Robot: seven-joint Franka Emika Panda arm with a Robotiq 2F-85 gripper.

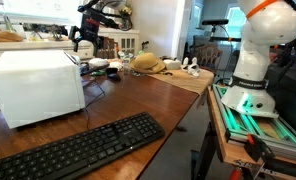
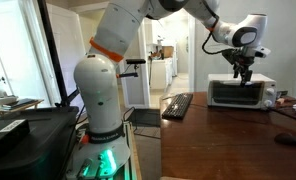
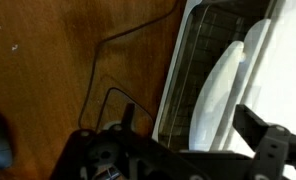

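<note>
A white toaster oven [image 1: 36, 88] stands on the wooden table, its dark front [image 2: 236, 94] facing the table's middle in exterior view 2. My gripper [image 1: 85, 46] hovers by the oven's upper front edge, fingers pointing down. From the wrist, the fingers [image 3: 130, 146] are spread wide at the bottom of the view, so the gripper is open and I see nothing held. Beyond them lies the oven's dark-framed front, with thin bars and a white, rounded shape [image 3: 215, 95] within or reflected there; I cannot tell which. The oven's white top fills the right side.
A black keyboard [image 1: 78, 148] lies near the table edge beside the oven. A dark cable [image 3: 96, 60] runs over the wood. Yellow cloth-like items [image 1: 148, 63] lie farther back. The middle of the table is largely clear.
</note>
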